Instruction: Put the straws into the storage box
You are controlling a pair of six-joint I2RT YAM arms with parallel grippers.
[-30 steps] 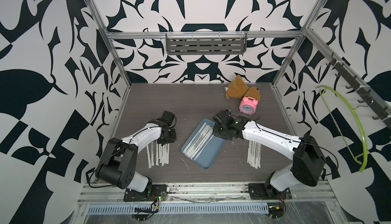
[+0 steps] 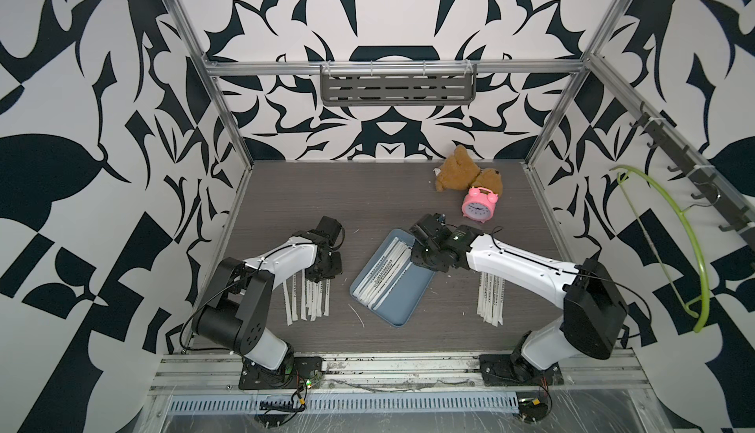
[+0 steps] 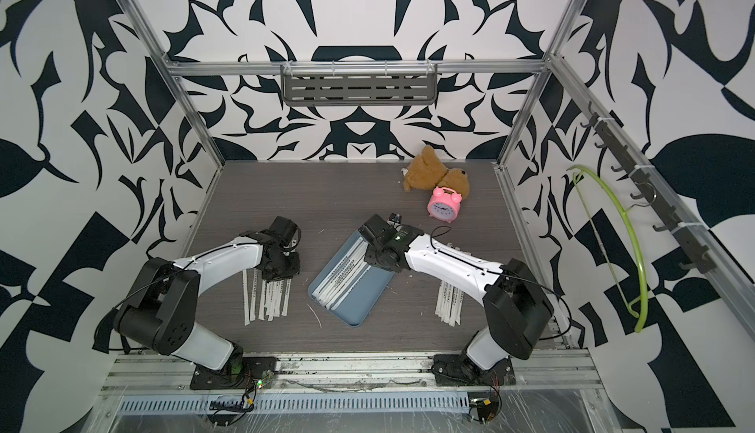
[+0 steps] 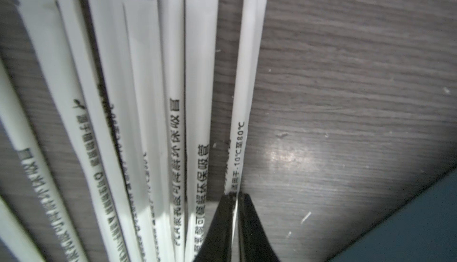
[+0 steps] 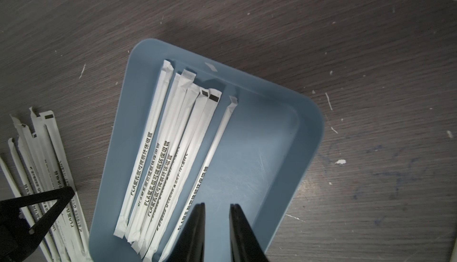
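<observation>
Wrapped white straws (image 2: pixel 306 299) lie in a group on the table at left. My left gripper is low over the rightmost straw there, its fingertips close together on it; whether they grip it is unclear. The blue-grey storage box (image 5: pixel 285 181) holds several straws (image 5: pixel 171 157) along one side, with bare floor beside them. My right gripper hangs above the box, open, nothing visible between its fingers. A second group of straws (image 2: pixel 490 299) lies on the table right of the box, partly under the right arm.
A brown plush toy (image 2: pixel 456 172) and a pink alarm clock (image 2: pixel 479 206) stand at the back right. The back left of the table is clear apart from small scraps.
My left gripper has shifted very slightly, with small movement in the left arm. The right arm, the box and the straws look nearly unchanged.
</observation>
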